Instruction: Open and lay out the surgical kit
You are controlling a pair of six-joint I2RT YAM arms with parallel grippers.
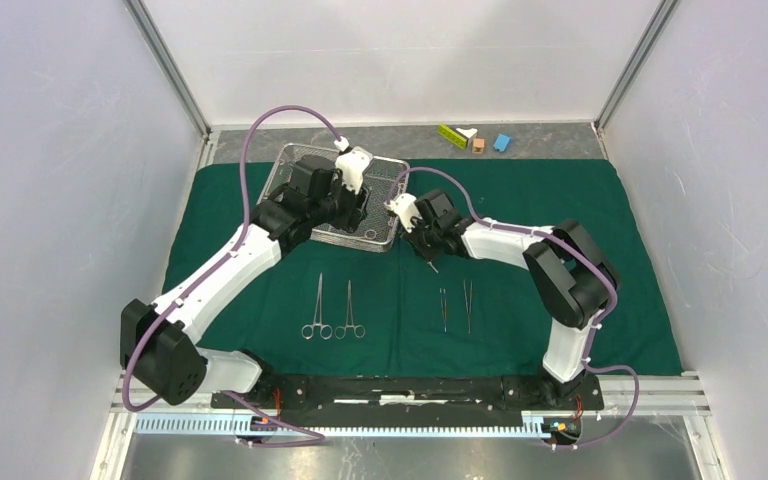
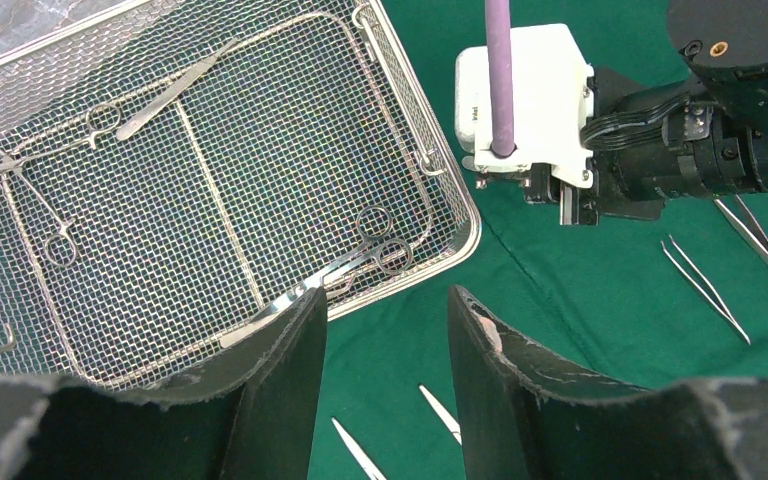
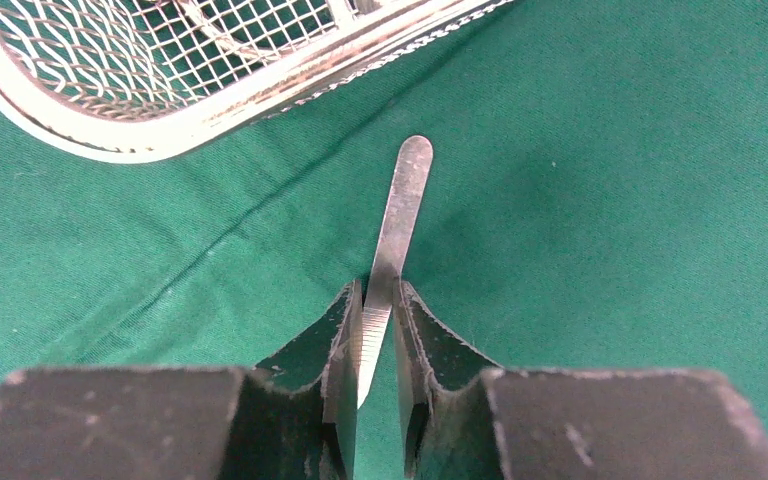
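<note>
A flat metal handle (image 3: 400,210), rounded at one end, runs between the fingertips of my right gripper over the green cloth. The fingers stand close on either side of it; whether both press on it is unclear. Its end (image 1: 433,267) pokes out beside that gripper in the top view. My left gripper is open and empty above the front edge of the mesh tray (image 2: 470,225). Inside the tray lie ringed scissors-like tools (image 2: 385,255) and a flat handle (image 2: 165,105). Two ringed clamps (image 1: 318,310) (image 1: 350,315) rest on the cloth.
Two pairs of tweezers (image 1: 444,310) (image 1: 468,307) lie front right on the cloth. The right arm's wrist reaches close to the tray's right side. Small boxes (image 1: 453,136) sit behind the cloth. The cloth's right part is otherwise clear.
</note>
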